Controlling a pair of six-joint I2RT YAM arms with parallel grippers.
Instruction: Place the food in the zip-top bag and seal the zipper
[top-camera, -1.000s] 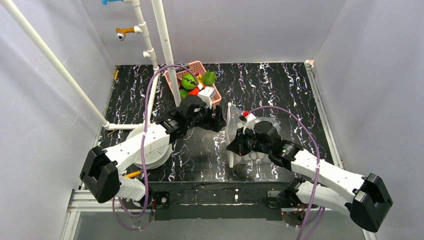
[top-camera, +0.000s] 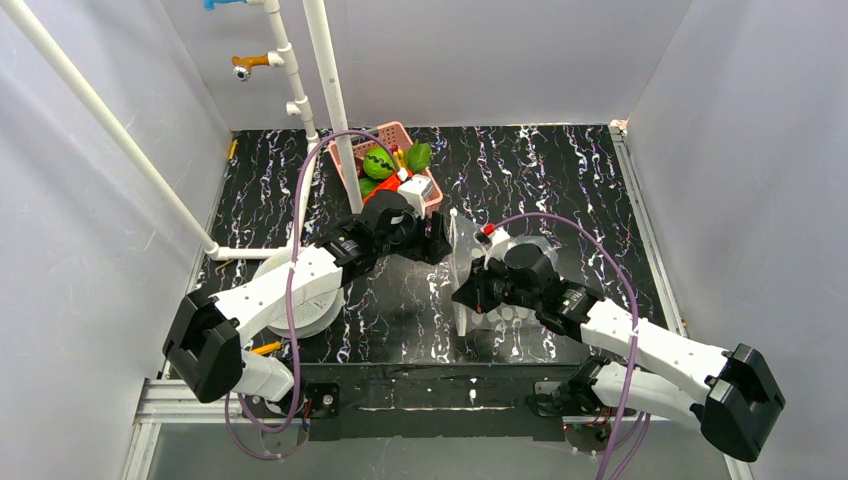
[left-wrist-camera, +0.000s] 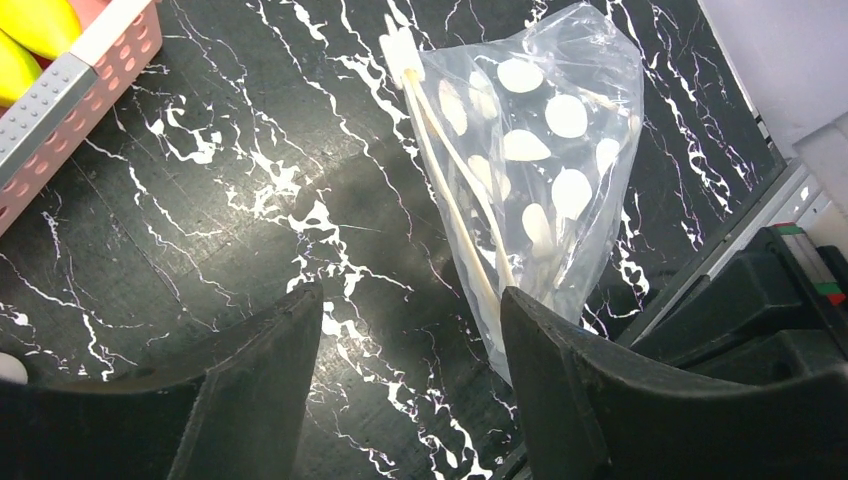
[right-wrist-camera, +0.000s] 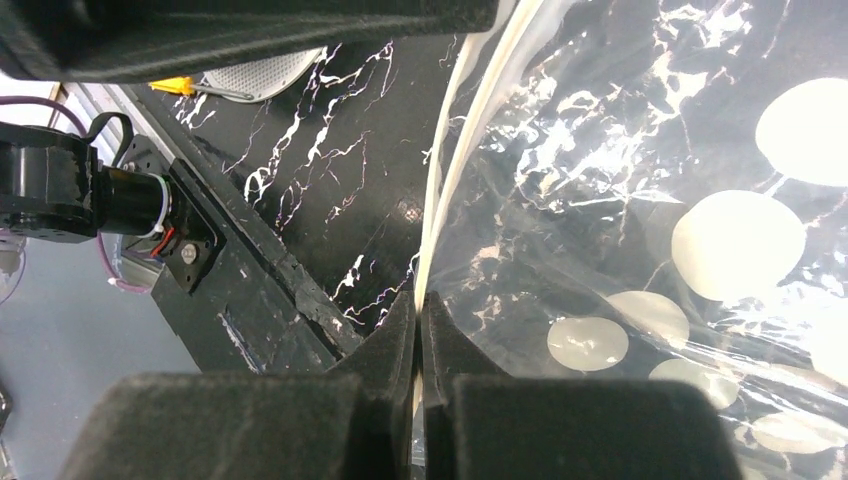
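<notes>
A clear zip top bag with white spots (left-wrist-camera: 568, 190) lies on the black marbled counter, its pale zipper strip (right-wrist-camera: 440, 210) running lengthwise along one edge. My right gripper is shut on that strip at the bag's opening. My left gripper (top-camera: 436, 240) hangs just left of the bag, fingers apart with nothing between them; in its wrist view the bag lies beyond the fingertips. Behind it, a pink basket (top-camera: 398, 134) holds the food: a watermelon (top-camera: 378, 162), bananas and green items.
White pipes (top-camera: 240, 254) stand at the left and back left. White round plates (top-camera: 312, 318) and a yellow-handled tool (top-camera: 265, 348) lie at the front left. The back right of the counter is clear.
My left arm has shifted very slightly. Otherwise little differs; the right gripper stays on the bag's edge.
</notes>
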